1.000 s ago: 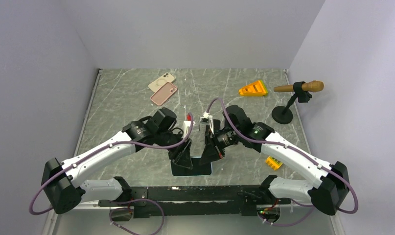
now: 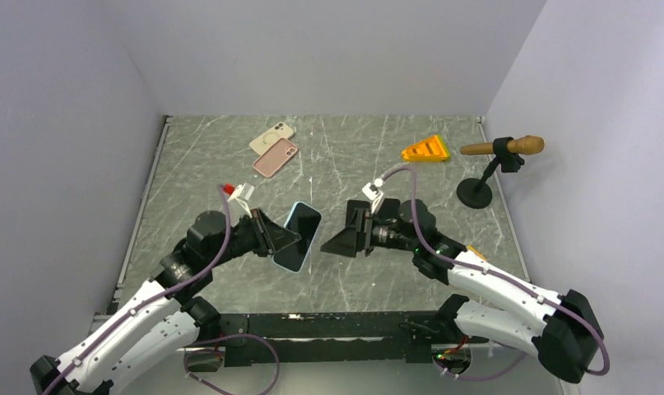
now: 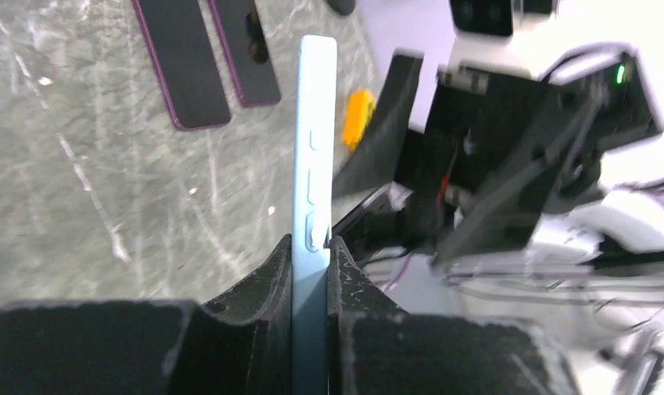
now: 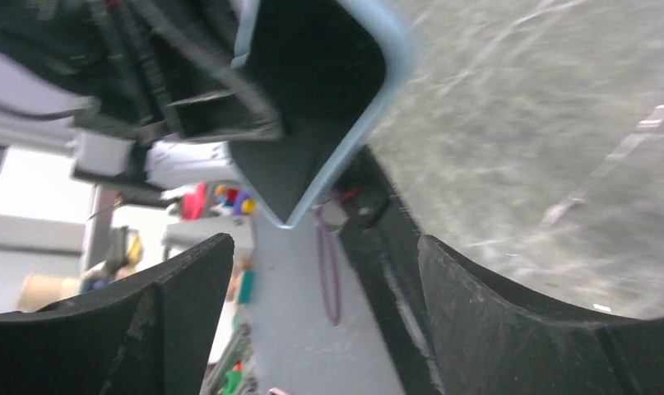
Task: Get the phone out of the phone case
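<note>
The phone (image 2: pixel 304 222), black screen facing up, sits in a light blue case (image 2: pixel 286 265). My left gripper (image 2: pixel 291 239) is shut on the cased phone at its left side, above the table. Edge-on in the left wrist view, the blue case side (image 3: pixel 314 148) runs between the fingers, and the screen is hidden there. To the right of the phone, my right gripper stands open with nothing between its fingers. The right wrist view shows the phone's screen (image 4: pixel 312 90), slightly blurred, beyond those fingers.
Two dark purple-edged flat things (image 3: pixel 184 66) lie on the table behind the right gripper. A beige phone case (image 2: pixel 271 137) and a pink one (image 2: pixel 275 157) lie at the back left. A yellow-orange holder (image 2: pixel 426 149) and a microphone stand (image 2: pixel 475 192) are at the right.
The grippers have moved apart, and the phone has gone left and back with my left gripper. It has turned from lying crosswise to slanting lengthwise. My right gripper has let go of it.
</note>
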